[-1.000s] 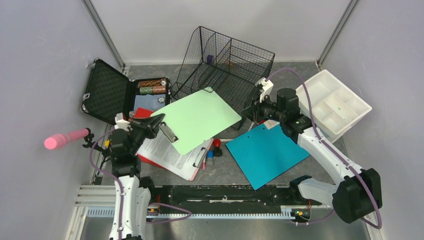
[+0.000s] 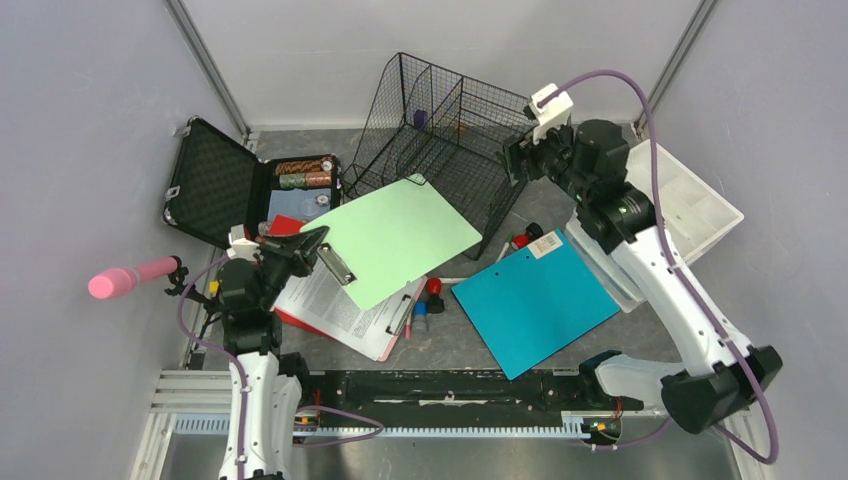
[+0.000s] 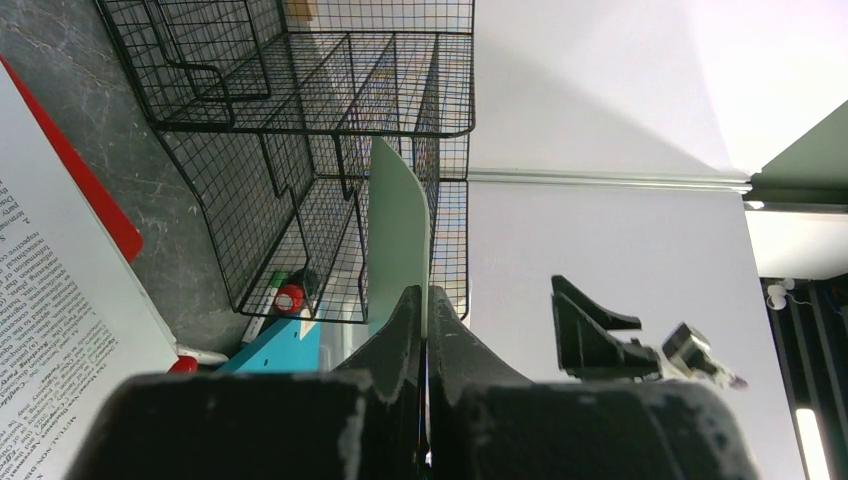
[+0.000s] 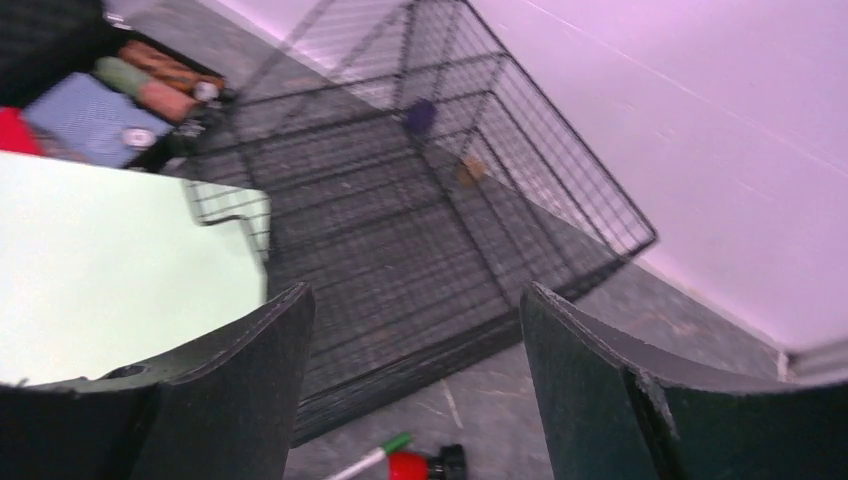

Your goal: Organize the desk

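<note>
A pale green clipboard (image 2: 405, 240) is held up over the left-middle of the desk, its edge pinched where my left gripper (image 2: 318, 236) is shut on it. Seen from the left wrist, the green board (image 3: 395, 240) stands almost edge-on between the fingertips, in front of the black wire rack (image 3: 330, 130). In the top view the rack (image 2: 455, 150) stands at the back. My right gripper (image 2: 512, 165) is over the rack's right side, open and empty; its fingers (image 4: 570, 370) are spread in the right wrist view. A blue clipboard (image 2: 535, 310) lies flat at front right.
Papers on a clipboard (image 2: 345, 310) lie beneath the green one. An open black case (image 2: 300, 190) stands at left, a white divided tray (image 2: 690, 205) at right. Markers and a red-capped item (image 2: 434, 286) lie between the clipboards. Bare desk shows around the blue board.
The right gripper, near the green clipboard's right corner about a second ago, is now farther back and higher, over the rack's right side. My left gripper and the green clipboard have stayed still.
</note>
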